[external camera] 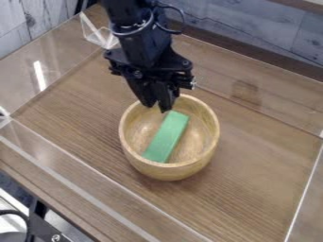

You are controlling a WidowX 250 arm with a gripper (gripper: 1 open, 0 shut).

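Observation:
A tan round bowl (197, 155) sits near the middle of the wooden tray table, holding a flat green block (167, 137) that lies lengthwise inside it. My black gripper (154, 100) is over the back rim of the bowl, above and behind the green block. The arm's body hides part of that rim, and whether the fingers are open or shut is hard to make out.
Bare wood (260, 175) lies to the right of the bowl and to its left. The table's raised edges run along the left and back. Dark cables show at the bottom left corner.

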